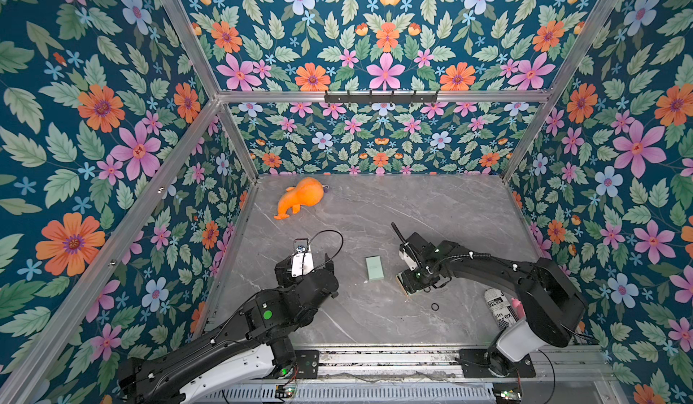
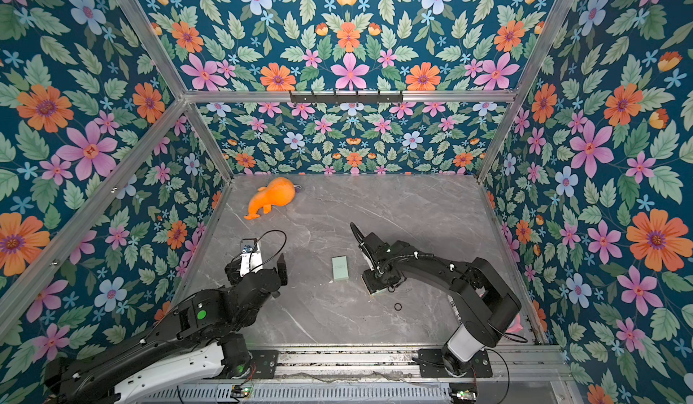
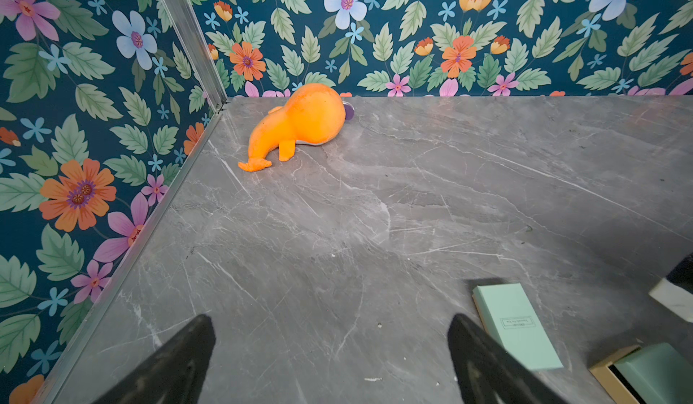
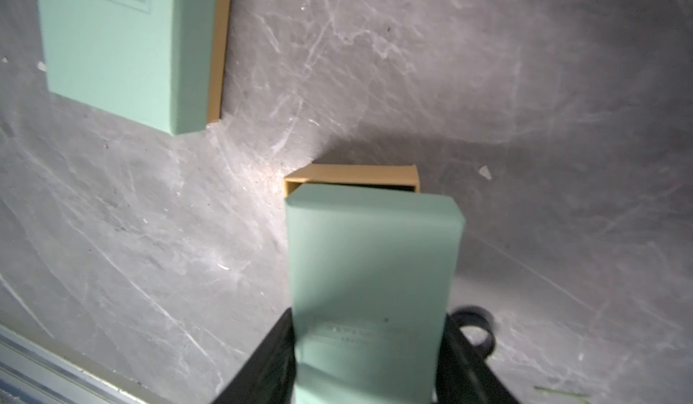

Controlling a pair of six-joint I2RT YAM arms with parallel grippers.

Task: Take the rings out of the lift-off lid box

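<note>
A green lid point(image 4: 375, 259) sits over an open brown box base point(image 4: 368, 174), shifted so that part of the base's opening shows. My right gripper has its fingers at both sides of that lid; whether they press on it cannot be told. Beside the right finger lies a black ring point(image 4: 474, 329), and a ring point(image 1: 434, 306) also shows on the table in the top left view. A second closed green box point(image 4: 108, 50) lies to the left. Away from the boxes, my left gripper is open and empty. The inside of the base is mostly hidden.
An orange plush toy point(image 1: 301, 196) lies at the back left. Near the right arm's base a labelled can point(image 1: 499, 307) lies on its side, with something pink point(image 1: 517, 307) beside it. The table's back middle and back right are clear.
</note>
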